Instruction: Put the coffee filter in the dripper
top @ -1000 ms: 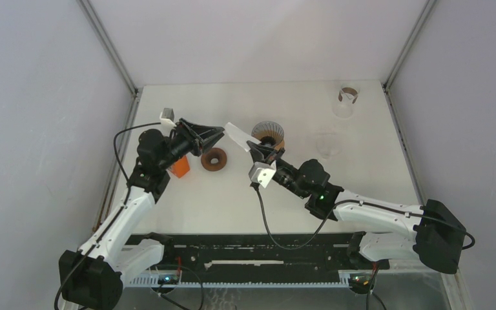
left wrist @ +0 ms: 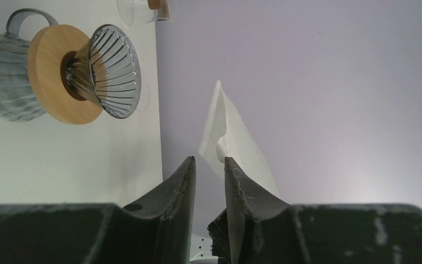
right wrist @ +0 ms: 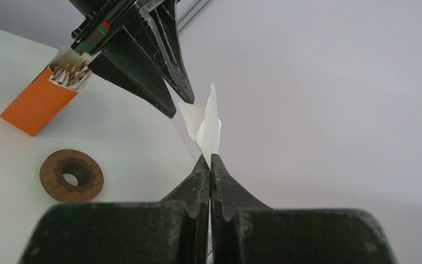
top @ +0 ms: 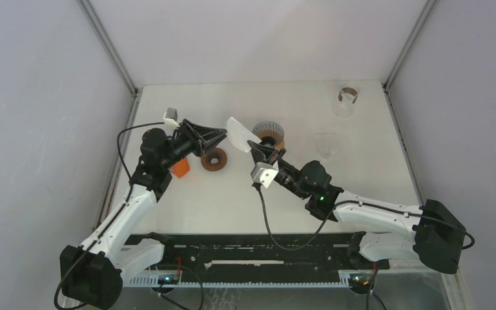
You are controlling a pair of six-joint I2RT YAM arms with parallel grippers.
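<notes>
My right gripper is shut on the white paper coffee filter (right wrist: 209, 129), which sticks out past its tips; in the top view the filter (top: 240, 134) spans the space between both hands. Opposite it, my left gripper is part open, with a gap between its fingers. The filter (left wrist: 239, 146) shows just beyond that gap, its layers partly spread; whether a left finger touches it I cannot tell. The ribbed glass dripper (left wrist: 115, 71) sits in a wooden collar on a glass server (left wrist: 5, 77), with no filter inside.
An orange box (right wrist: 41, 104) of filters stands on the left of the table beside a round wooden ring (right wrist: 49, 175). At the back right is a clear glass (top: 347, 97) with a brown band, with a faint clear dish (top: 327, 144) nearer. The table's front middle is free.
My left gripper has shifted slightly right toward the filter. The filter looks broader from above, spread more than before. The right arm has barely moved.
</notes>
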